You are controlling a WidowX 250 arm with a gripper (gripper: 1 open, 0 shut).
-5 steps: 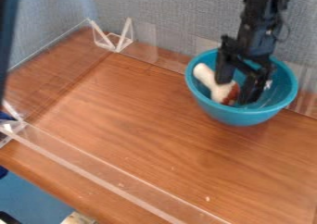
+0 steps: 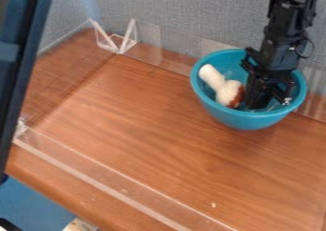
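Observation:
A teal bowl [image 2: 245, 122] sits at the back right of the wooden table. In it lies an elongated cream object [image 2: 215, 80] with a reddish-brown lower end. The black gripper [image 2: 270, 95] reaches down into the right part of the bowl, beside the cream object. Its fingertips are dark and partly hidden, and whether anything is between them is unclear.
A clear triangular bracket [image 2: 114, 40] is at the back left. Clear plastic edging runs along the left and back of the table [image 2: 140, 154]. The middle and front are clear. A dark panel [image 2: 15, 63] fills the left edge.
The gripper is a little further to the right within the bowl than it was about a second ago.

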